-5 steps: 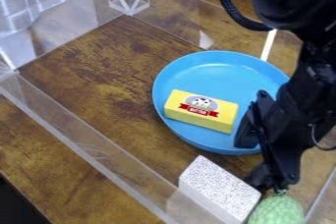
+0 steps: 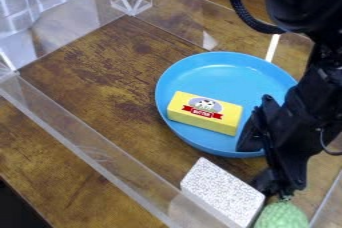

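A yellow box with a red label (image 2: 203,112) lies in a blue plate (image 2: 211,70). My black gripper (image 2: 267,177) is low at the right, beside the plate's right edge, just above a white speckled block (image 2: 222,194) and a green object (image 2: 281,217) at the bottom right. Its fingertips are dark and partly hidden, and I cannot make out what is between them.
Clear plastic walls (image 2: 80,132) border the wooden table (image 2: 94,72), whose left part is bare. A white cloth (image 2: 34,2) is at the top left. A thin white stick is behind the arm.
The arm has shifted very slightly near the plate's right side; the box, plate, block and green object look unmoved.
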